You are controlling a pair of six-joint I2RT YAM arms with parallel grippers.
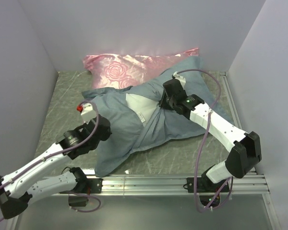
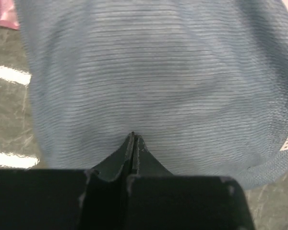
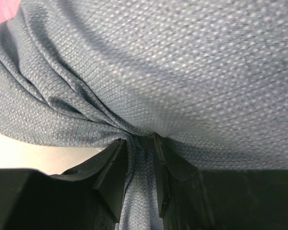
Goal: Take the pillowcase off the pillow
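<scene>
The grey-blue pillowcase (image 1: 175,127) lies spread and creased across the table. Through its open middle a white patch of the pillow (image 1: 146,104) shows, with a small printed label (image 1: 141,117) at its lower edge. My left gripper is shut over the left part of the cloth, its fingertips together and nothing between them. On the right side of the white patch, my right gripper is shut on a gathered fold of the pillowcase, which bunches between its fingers. Most of the pillow is hidden under cloth.
A pink satin piece with a rose pattern (image 1: 116,71) lies at the back, partly under the pillowcase. Bare marble-look tabletop (image 1: 62,110) is free on the left and along the front (image 1: 182,158). Grey walls enclose the back and sides.
</scene>
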